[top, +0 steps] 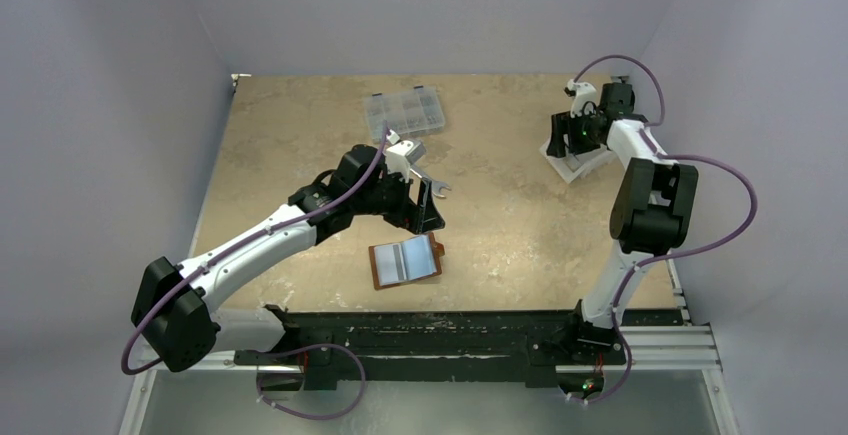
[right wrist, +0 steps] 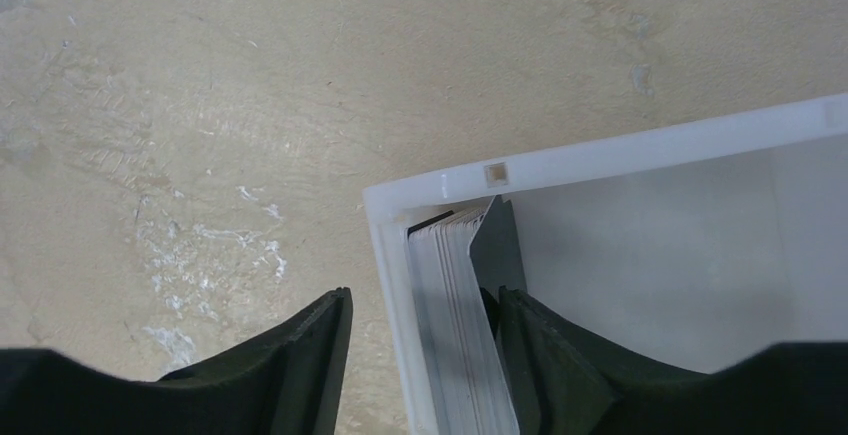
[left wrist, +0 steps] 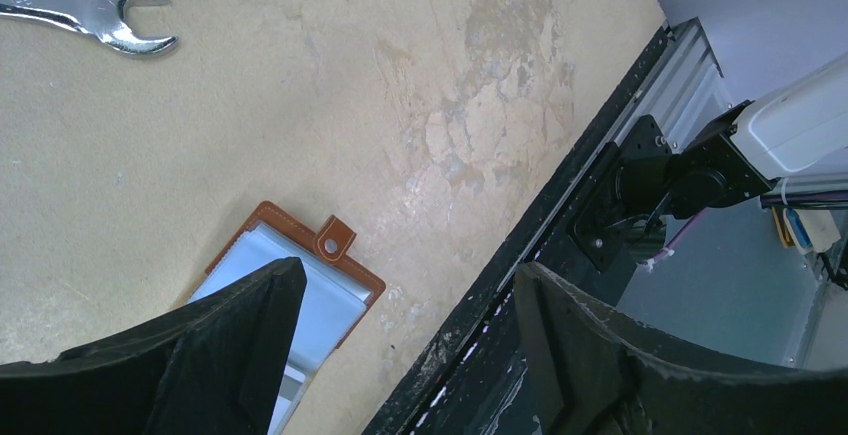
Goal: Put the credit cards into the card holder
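The brown card holder (top: 439, 267) lies open at the front of the table, its pale inner pockets (left wrist: 322, 300) partly behind a left finger in the left wrist view. Above it hangs my left gripper (top: 424, 205), open and empty. At the back right, my right gripper is at a white tray. Its fingers are part open: one finger is outside the tray's side wall, the other is inside, against or very near a dark card (right wrist: 500, 245). Between them a row of cards (right wrist: 455, 325) stands on edge along that wall, with a gap on the outer side.
The white tray (right wrist: 620, 155) holds the cards at one end; the rest of its visible floor is empty. A wrench (left wrist: 105, 17) lies behind the left gripper. Further back is a clear compartment box (top: 405, 112). The table's middle (top: 510, 205) is free.
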